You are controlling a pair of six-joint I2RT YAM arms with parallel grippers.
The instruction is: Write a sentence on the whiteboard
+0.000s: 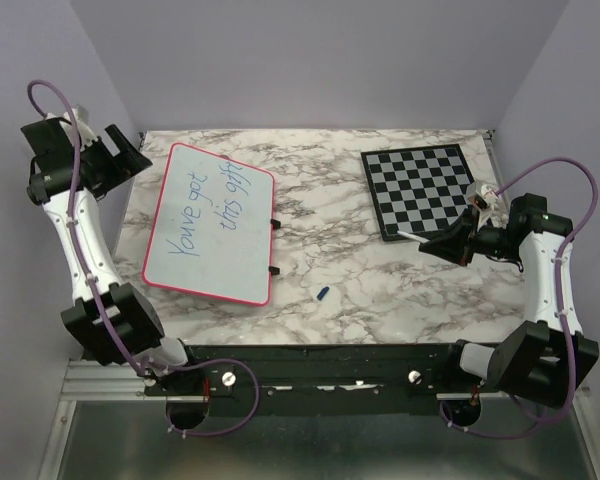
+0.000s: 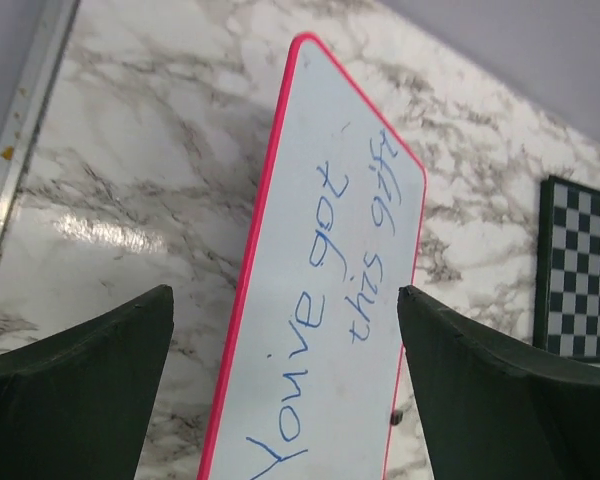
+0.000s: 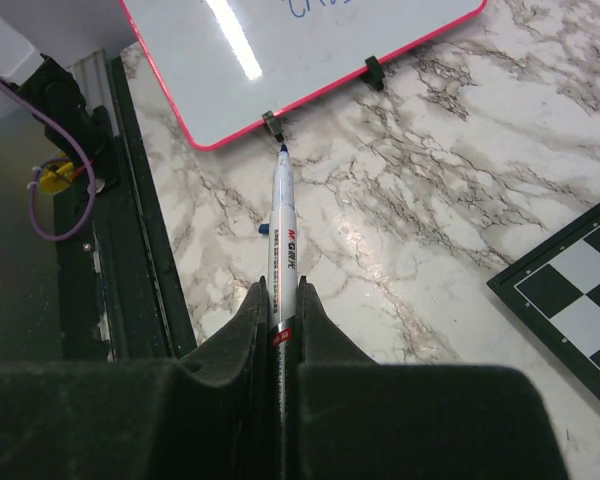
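The whiteboard point(image 1: 205, 270) lies on the left of the marble table, bearing blue handwriting, apparently "You've got this" plus another word, partly hard to read. My left gripper point(image 1: 126, 150) hangs off its upper left side, open and empty; in the left wrist view its two fingers frame the board. My right gripper point(image 1: 450, 240) is at the right, shut on a white marker point(image 3: 283, 230) whose blue tip points toward the board.
A checkered board point(image 1: 420, 190) lies at the back right. A small blue object point(image 1: 323, 293), perhaps the marker's cap, lies front centre. Two black clips sit on the whiteboard's right edge. The table's middle is clear.
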